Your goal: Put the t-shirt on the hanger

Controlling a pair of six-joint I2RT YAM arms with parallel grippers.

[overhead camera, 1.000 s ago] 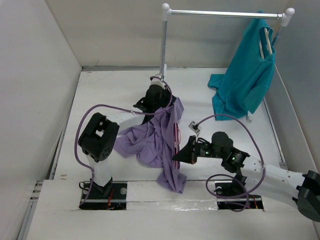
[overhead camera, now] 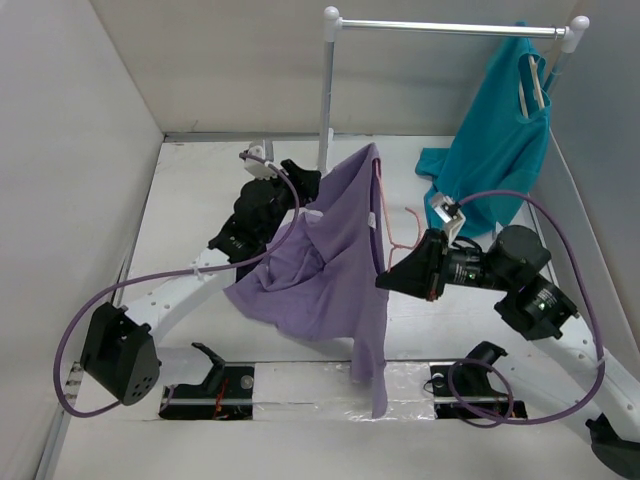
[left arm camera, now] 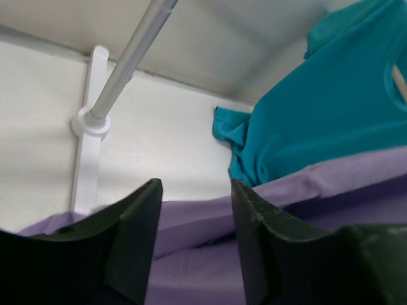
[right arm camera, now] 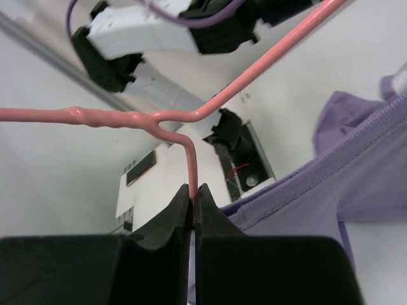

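A lilac T-shirt (overhead camera: 310,270) hangs draped from near the rack's post toward the front edge. A pink hanger (overhead camera: 410,240) (right arm camera: 238,86) rises out of the shirt's right side. My right gripper (overhead camera: 395,278) is shut on the hanger, with the shirt's hem right at its fingers. My left gripper (overhead camera: 312,180) is at the shirt's upper left; in the left wrist view its fingers stand apart above lilac cloth, and whether any cloth lies between their tips is unclear.
A white rail rack (overhead camera: 440,24) stands at the back, a teal shirt (overhead camera: 480,150) hanging at its right end on a wooden hanger. The white table shows clear at the far left (overhead camera: 180,200).
My right gripper has risen and moved right with the hanger, drawing the lilac shirt up and open. My left gripper has moved left, away from the post.
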